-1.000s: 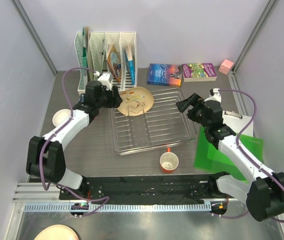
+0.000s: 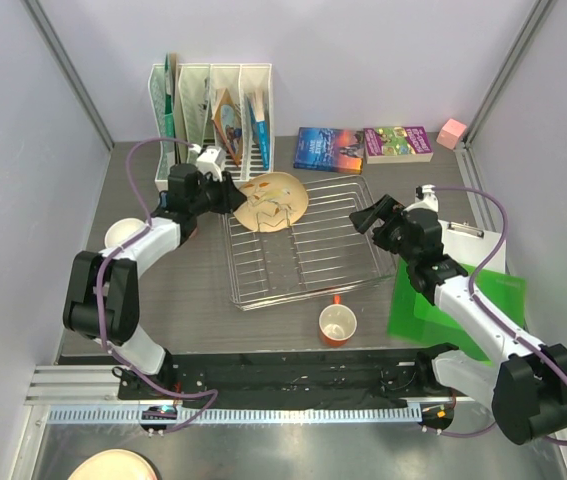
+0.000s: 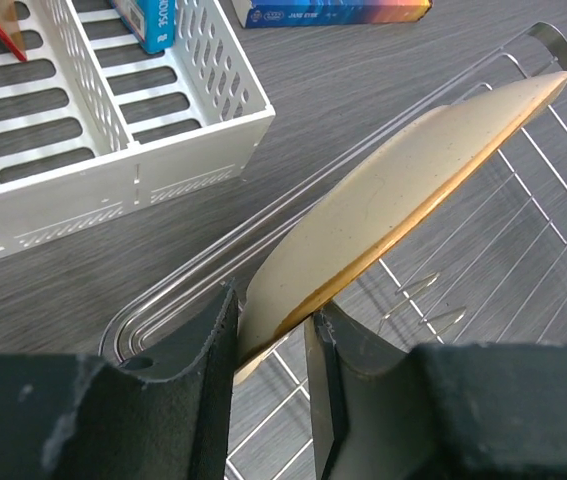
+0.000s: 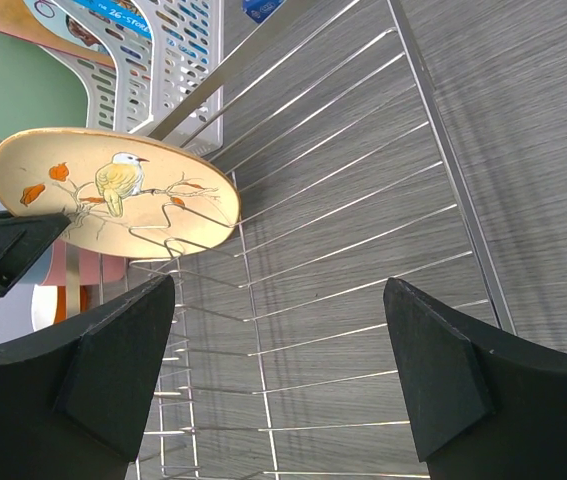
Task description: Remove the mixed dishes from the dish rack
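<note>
A cream oval plate (image 2: pixel 275 203) with a bird-and-branch picture stands tilted in the left part of the wire dish rack (image 2: pixel 338 245). At its left edge is my left gripper (image 2: pixel 235 197). In the left wrist view the plate's rim (image 3: pixel 363 215) passes between the fingers of the left gripper, and a gap shows beside the right finger, so the fingers are partly open around it. Over the rack's right side my right gripper (image 2: pixel 361 220) is wide open and empty. The painted face of the plate (image 4: pixel 113 190) shows in the right wrist view.
A white divided holder (image 2: pixel 213 180) with books stands behind the rack. Two books (image 2: pixel 329 150) lie at the back. An orange mug (image 2: pixel 337 324) sits in front, a white bowl (image 2: pixel 124 233) at left. Green folders (image 2: pixel 503 295) lie at right under the right arm.
The left arm has shifted slightly to the right, bringing its gripper a little further onto the plate's edge. The right arm is nearly still, and the plate is almost unmoved.
</note>
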